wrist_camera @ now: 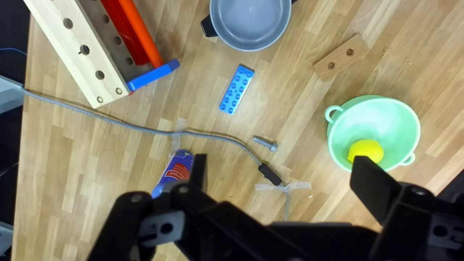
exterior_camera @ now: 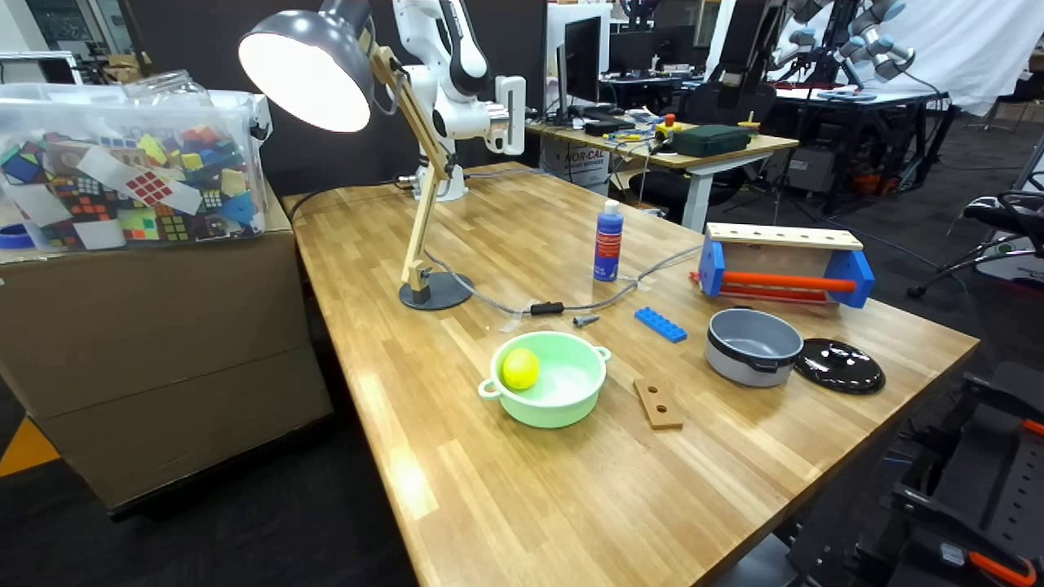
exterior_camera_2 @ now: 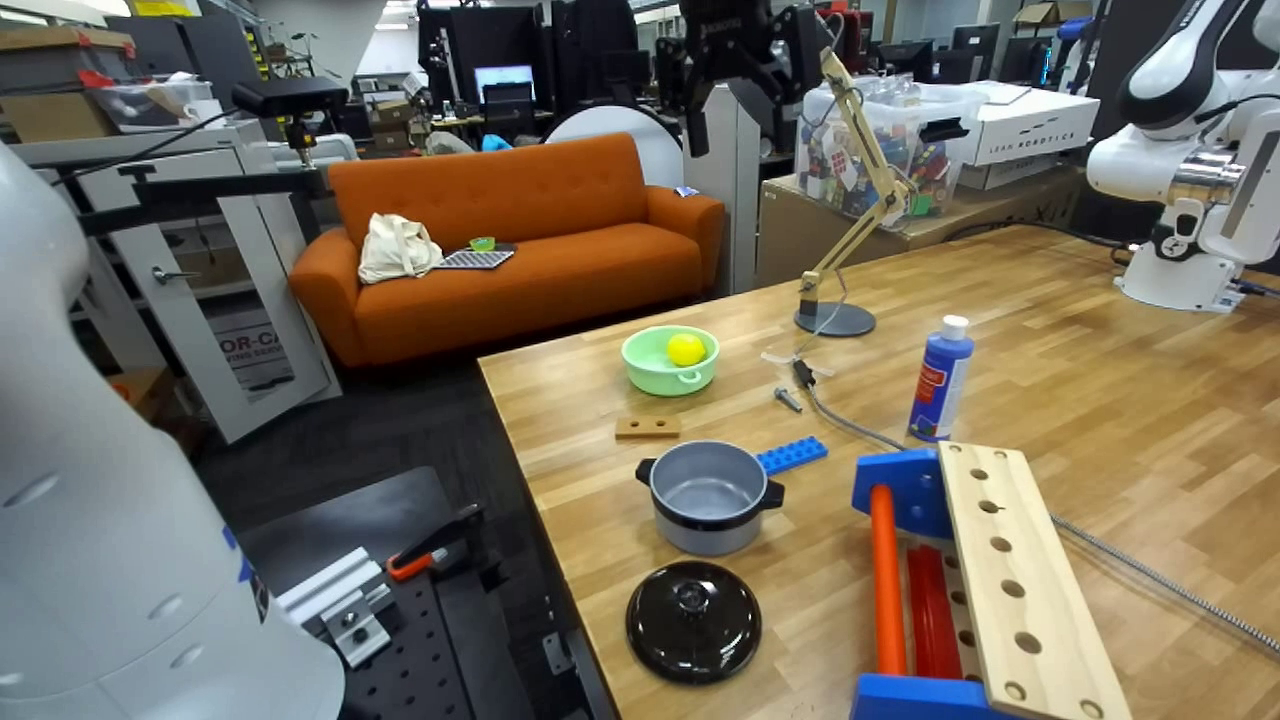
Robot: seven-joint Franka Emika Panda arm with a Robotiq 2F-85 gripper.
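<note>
High over the table, my gripper stands open, its two dark fingers wide apart with nothing between them. In exterior view 2 the gripper point(exterior_camera_2: 734, 102) hangs at the top edge, well clear of everything. A yellow ball-like thing point(exterior_camera: 519, 368) rests inside the light green bowl point(exterior_camera: 563, 406). Right of centre lies a wooden piece with two holes point(wrist_camera: 343, 56). A blue toy brick point(wrist_camera: 237, 89), a grey bolt point(wrist_camera: 265, 143) and a grey pot point(exterior_camera_2: 708, 516) sit on the table, the pot uncovered. Its black lid point(exterior_camera_2: 693, 622) lies beside it.
A blue bottle point(exterior_camera: 608, 244) stands upright near the lamp's cable. The wooden toy bench point(exterior_camera_2: 1020, 576) takes up one table edge. A desk lamp point(exterior_camera: 431, 196) rises at the far side. Bare tabletop point(exterior_camera: 587, 509) lies in front of the bowl.
</note>
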